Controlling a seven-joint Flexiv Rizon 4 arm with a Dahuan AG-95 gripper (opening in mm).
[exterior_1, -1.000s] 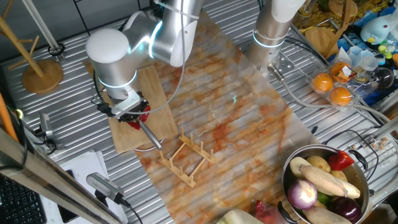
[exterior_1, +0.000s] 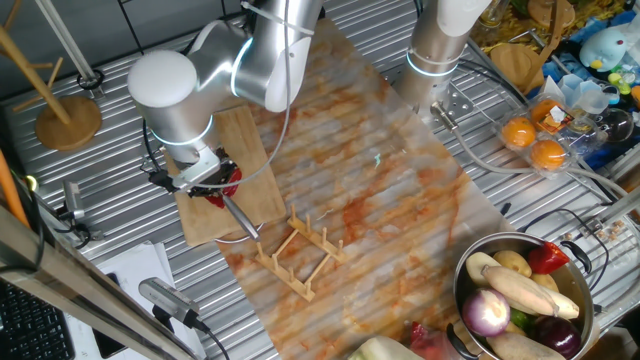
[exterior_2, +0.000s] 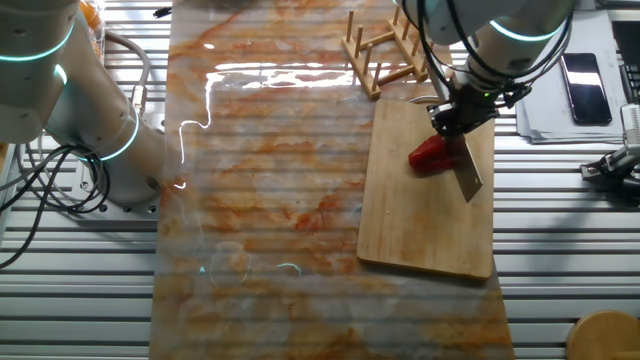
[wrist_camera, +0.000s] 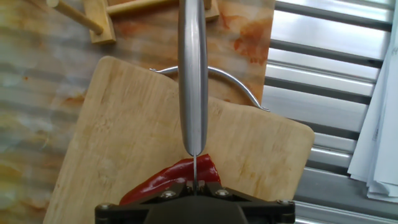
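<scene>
My gripper is shut on a knife (wrist_camera: 193, 81), whose grey metal handle sticks out ahead in the wrist view. In exterior view 2 the knife's blade (exterior_2: 467, 172) shows beside a red pepper (exterior_2: 431, 156), very close to it; whether it touches or cuts the pepper cannot be told. The pepper lies on a wooden cutting board (exterior_2: 420, 235), partly hidden under my gripper in the wrist view. The board has a wire handle (wrist_camera: 234, 81) at one end.
Just beyond the board's handle end stands a wooden peg rack (exterior_1: 312, 252). A metal pot (exterior_1: 463, 305) full of vegetables sits at the right in exterior view 1. The marbled mat (exterior_2: 270, 220) is largely clear beside the board. A phone (exterior_2: 586, 88) lies on papers.
The upper part of my arm has shifted slightly left in exterior view 1. The knife, pepper and board look almost unmoved.
</scene>
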